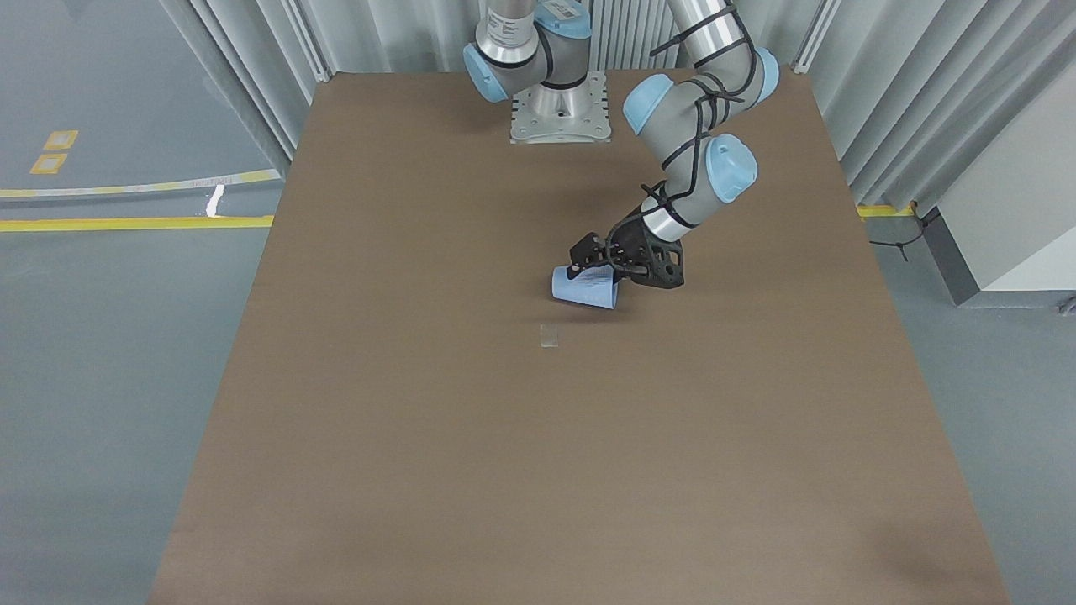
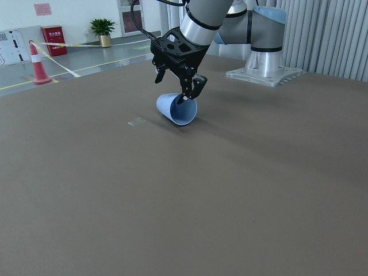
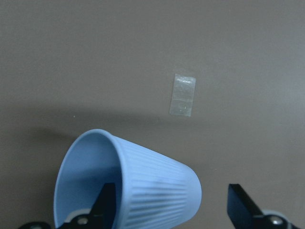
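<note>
A light blue ribbed cup (image 1: 582, 289) (image 2: 168, 107) (image 3: 157, 191) lies on its side on the brown tabletop (image 1: 565, 454), its mouth toward the left view's camera. My gripper is open above it, fingers wide apart. In the wrist view one finger reaches down at the cup's mouth, over or inside the rim; the other stands clear of the cup on the right, over bare table. Whether the first finger touches the cup I cannot tell.
A small clear tape patch (image 1: 549, 336) (image 3: 182, 95) is stuck to the table beside the cup. The robot's base plate (image 1: 560, 126) stands at the back edge. The rest of the table is clear.
</note>
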